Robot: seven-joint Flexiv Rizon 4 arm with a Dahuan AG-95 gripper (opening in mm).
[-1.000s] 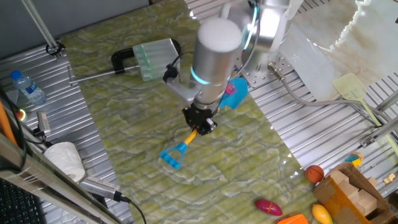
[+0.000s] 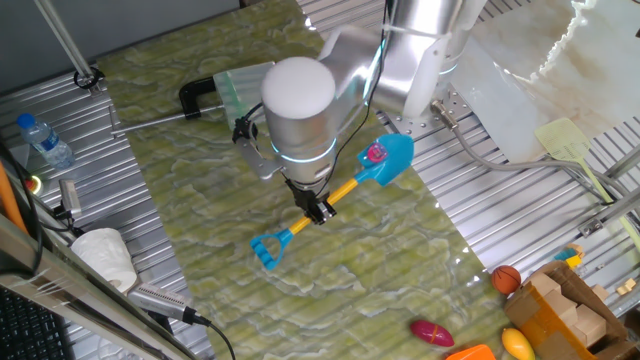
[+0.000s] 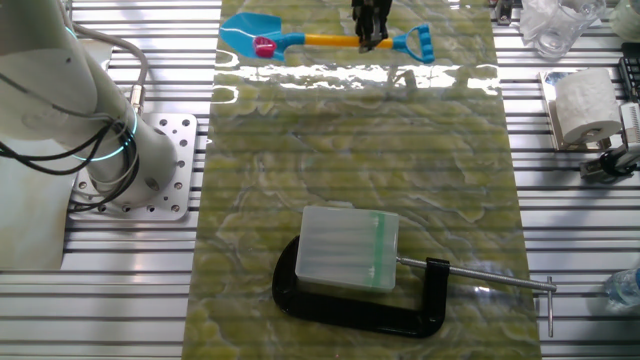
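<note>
A toy shovel [image 2: 342, 190] with a yellow shaft, blue blade and blue D-shaped grip lies slantwise under the arm in exterior view 1. A reddish-pink patch marks the base of its blade. My gripper [image 2: 320, 212] is shut on the yellow shaft, nearer the grip end than the blade. In exterior view 2 the shovel [image 3: 325, 40] spans the top of the picture, blade to the left, with the black gripper [image 3: 370, 42] across its shaft. How high it stands above the green mat is hard to tell.
A black clamp [image 3: 360, 312] and a translucent box [image 3: 345, 248] occupy one end of the mat [image 2: 200, 190]. Toward the other end lie a dark red toy [image 2: 431, 333], an orange ball [image 2: 505, 279] and a carton of blocks [image 2: 560, 315]. Mid-mat is clear.
The shovel appears larger and turned slightly, its blade further right and its grip a little left. My gripper has come slightly lower in the picture; the arm above it has swung left.
</note>
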